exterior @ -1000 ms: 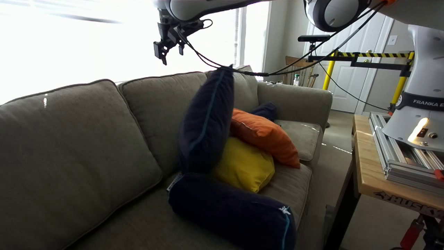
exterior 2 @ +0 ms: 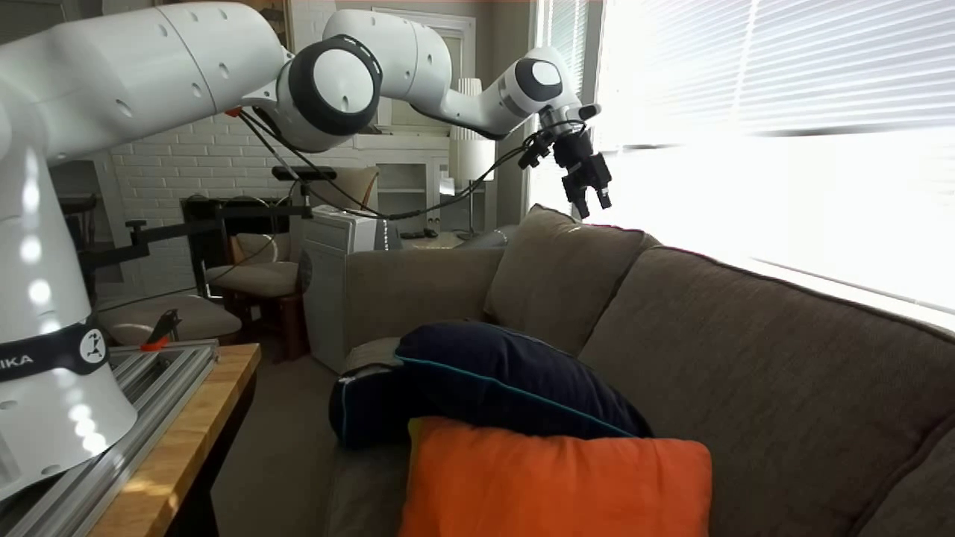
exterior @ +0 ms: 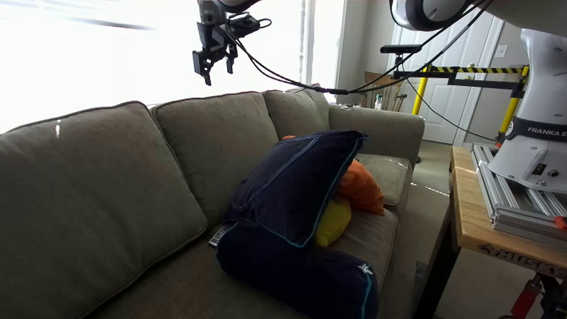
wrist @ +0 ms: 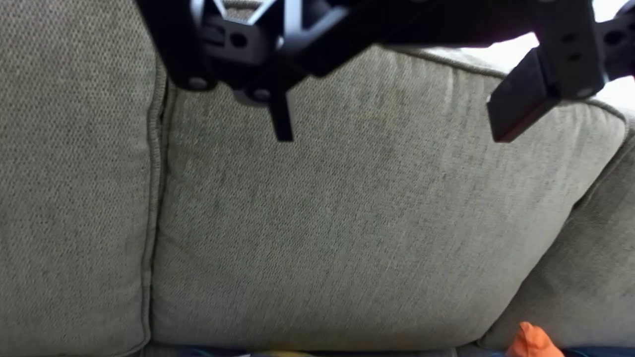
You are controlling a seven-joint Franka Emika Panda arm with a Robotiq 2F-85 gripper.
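High over the sofa backrest, in front of the bright window, my gripper [exterior: 219, 77] hangs open and empty. Its two fingers stand far apart before a grey back cushion [wrist: 357, 220] in the wrist view. Below and apart from it, a large navy pillow [exterior: 297, 186] with blue piping lies slanted over the other pillows. A navy bolster [exterior: 297, 271] rests in front of it on the seat. Partly covered are a yellow pillow [exterior: 333, 222] and an orange pillow [exterior 2: 559, 479]. A grey remote [exterior: 217, 236] pokes out beside the navy pillow, on the seat by the bolster.
The grey sofa [exterior: 79, 202] has a bare seat at the near left in exterior view 1. My arm's base stands on a wooden table [exterior: 478, 218] across a floor gap. Cables [exterior: 297, 83] droop from the arm above the sofa.
The navy pillow, upright a second ago, has toppled over the yellow and orange pillows and now hides much of them. My gripper has shifted slightly left and stays open.
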